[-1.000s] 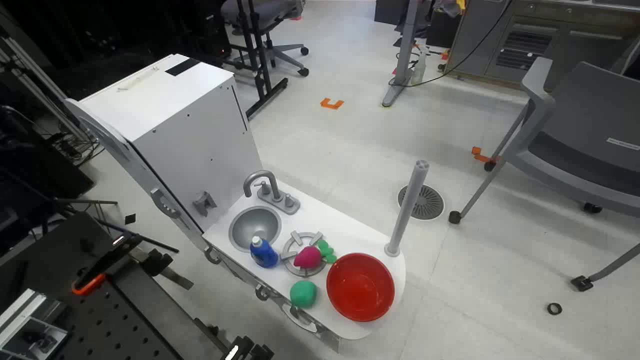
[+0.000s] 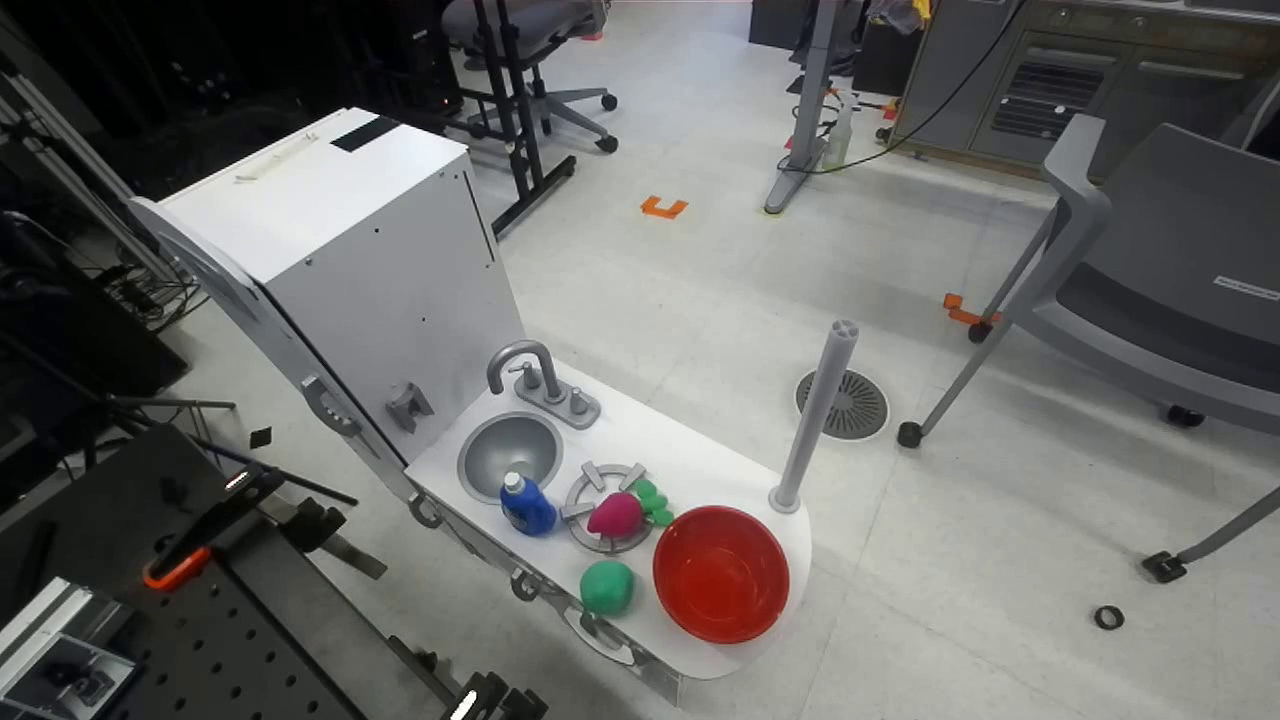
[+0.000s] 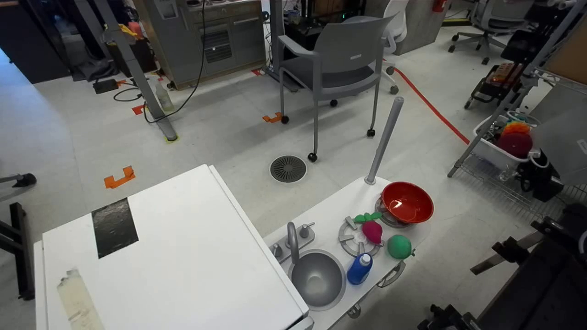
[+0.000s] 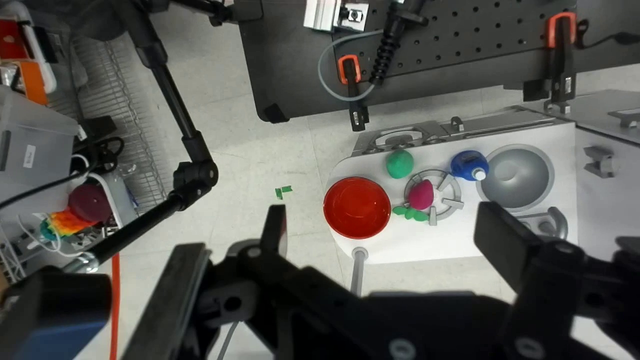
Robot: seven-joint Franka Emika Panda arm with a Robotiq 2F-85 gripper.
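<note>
My gripper shows only in the wrist view, its dark fingers spread wide apart with nothing held. It hangs high over the white toy kitchen counter [image 4: 408,246]. On that counter stand a red bowl [image 2: 721,574], a green round toy [image 2: 607,587], and a pink toy vegetable [image 2: 617,515] with green leaves, lying on the grey burner ring [image 4: 454,208]. A blue bottle [image 2: 528,506] with a white cap is upright beside the round grey sink [image 3: 317,278]. The bowl looks empty, and so does the sink.
A grey faucet [image 2: 539,367] rises behind the sink, and a grey post [image 2: 817,414] stands near the bowl. The tall white cabinet [image 2: 397,246] borders the sink end. A black perforated table [image 4: 444,48] lies across from the counter's front, with a floor gap between.
</note>
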